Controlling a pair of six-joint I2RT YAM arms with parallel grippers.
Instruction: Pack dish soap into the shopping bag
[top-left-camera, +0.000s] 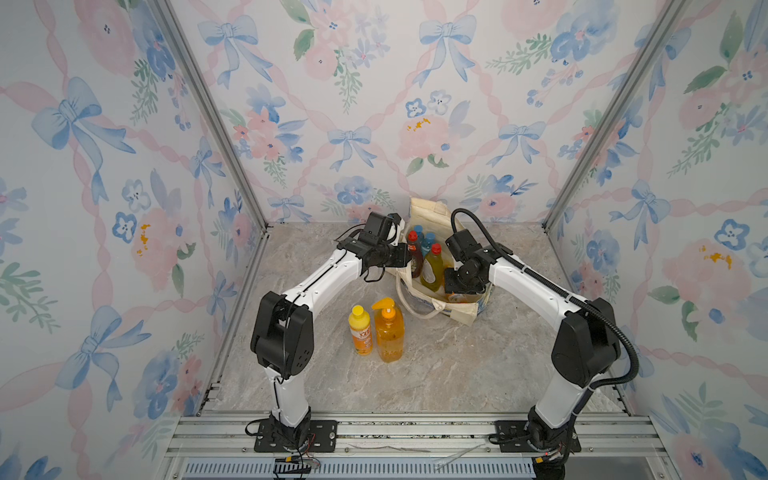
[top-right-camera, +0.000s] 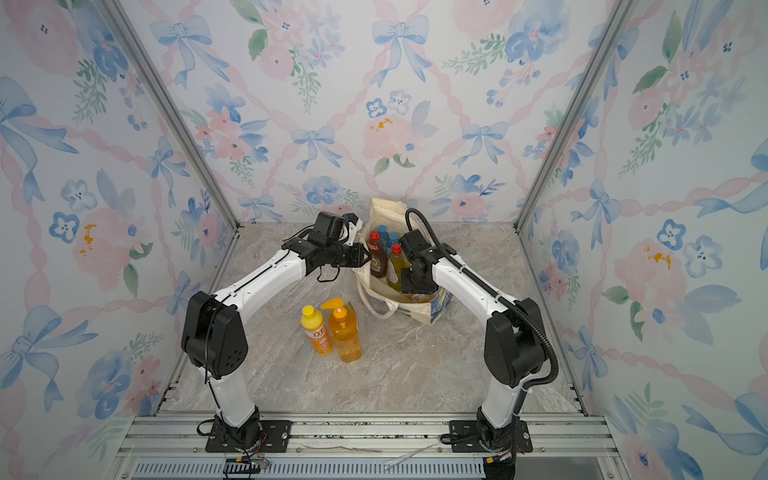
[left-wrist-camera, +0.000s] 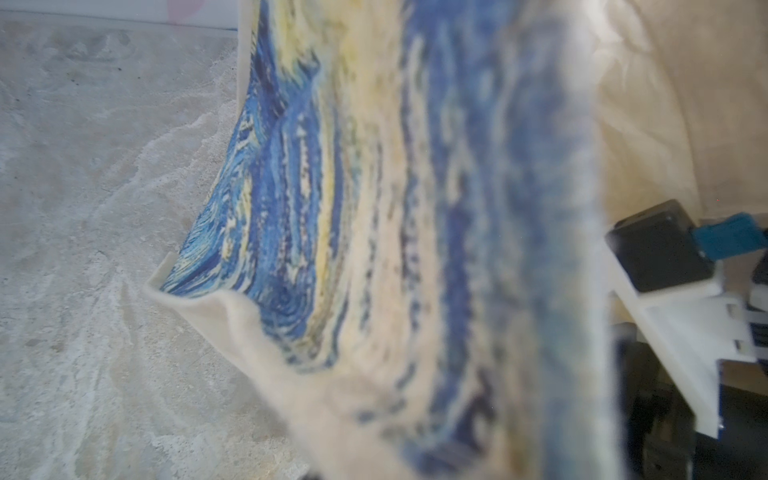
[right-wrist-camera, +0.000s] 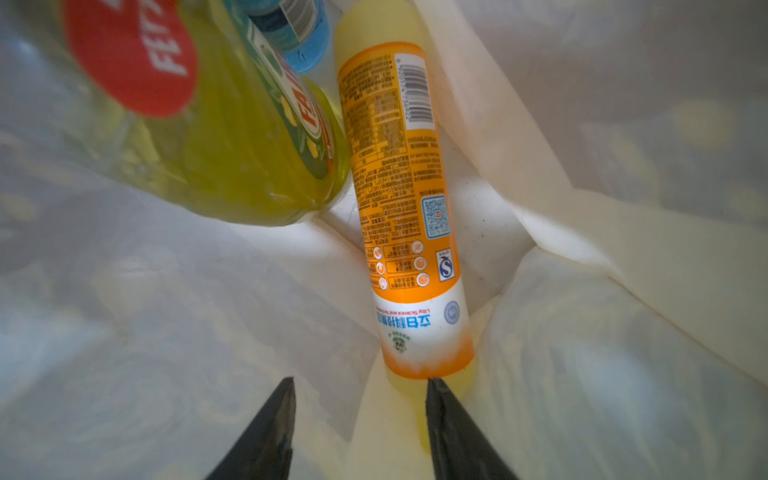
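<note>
The cream shopping bag (top-left-camera: 432, 209) holds red-capped bottles, blue bottles and a yellow-green bottle (top-left-camera: 432, 272). An orange-labelled bottle (right-wrist-camera: 404, 208) lies on its side along the bag's bottom. My left gripper (top-left-camera: 404, 254) is at the bag's left rim, shut; in the left wrist view the bag's painted side (left-wrist-camera: 344, 200) fills much of the frame and hides the fingertips. My right gripper reaches down inside the bag, open, its fingertips near the lying bottle's lower end with nothing between them.
A yellow-capped bottle (top-left-camera: 361, 332) and an orange pump bottle (top-left-camera: 389, 336) stand on the table in front of the bag. The front right of the table (top-left-camera: 496, 368) is clear.
</note>
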